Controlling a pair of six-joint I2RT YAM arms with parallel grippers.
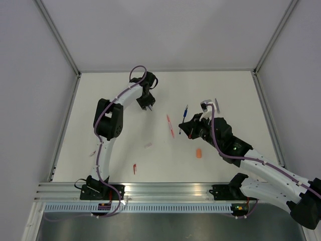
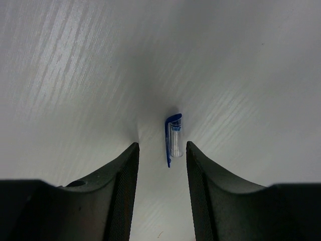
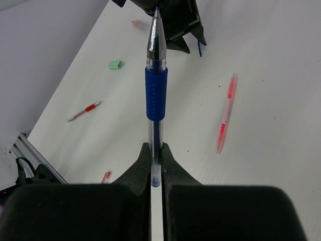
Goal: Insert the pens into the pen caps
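My right gripper (image 1: 188, 129) is shut on a blue-gripped pen (image 3: 156, 93), held upright with its metal tip at the top in the right wrist view. A small clear cap with a blue clip (image 2: 175, 138) lies on the white table. My left gripper hangs just over it, fingers parted, the cap lying between and just beyond the fingertips, not visibly gripped.
A red pen (image 1: 170, 125) lies mid-table, an orange block (image 1: 198, 153) near the right arm, a small red piece (image 1: 134, 168) near the front. In the right wrist view are a green block (image 3: 115, 65) and another red pen (image 3: 84, 111).
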